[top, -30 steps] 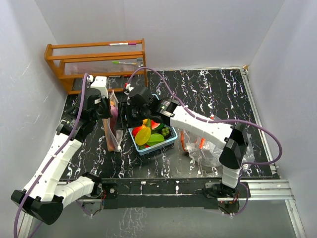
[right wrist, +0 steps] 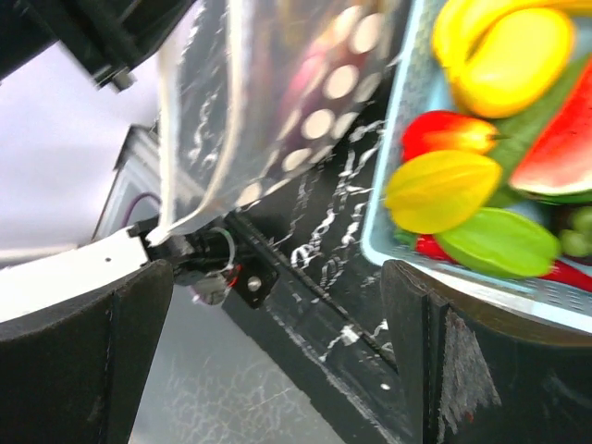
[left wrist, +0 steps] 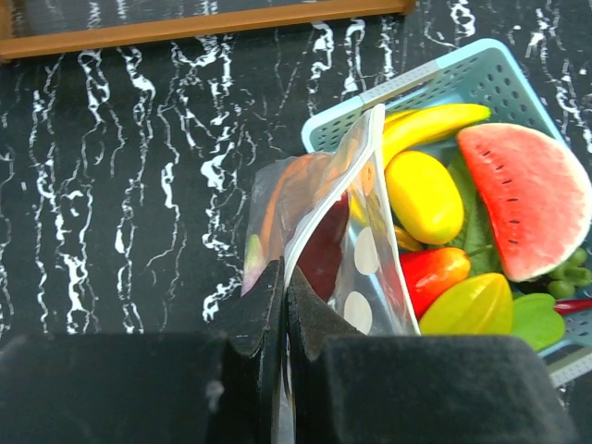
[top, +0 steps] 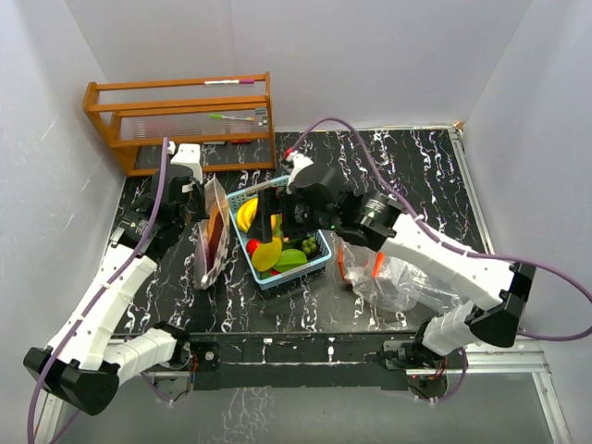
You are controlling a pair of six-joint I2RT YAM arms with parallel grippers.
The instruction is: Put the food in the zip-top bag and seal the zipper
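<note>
A clear zip top bag (left wrist: 356,199) hangs with its mouth spread, its edge pinched by my left gripper, which is shut on it. Inside show an orange, carrot-like piece and a dark red piece of food (left wrist: 324,252). Just right of the bag is the light blue basket (top: 254,278), holding yellow bananas (left wrist: 435,129), a watermelon slice (left wrist: 527,199), a red pepper (right wrist: 447,133), a yellow star fruit (right wrist: 442,191) and several greens. Over the basket my right gripper (top: 270,211) stands open, nothing between its fingers; the bag's mouth lies to its left.
A wooden rack (top: 185,121) stands at the back left. More clear bags with orange zippers (top: 388,277) lie to the right of the basket. Bare marbled table (top: 421,176) spreads over the back right.
The right gripper has moved right, away from the bag to over the basket. The bag's mouth has spread wider, while the left arm has barely moved.
</note>
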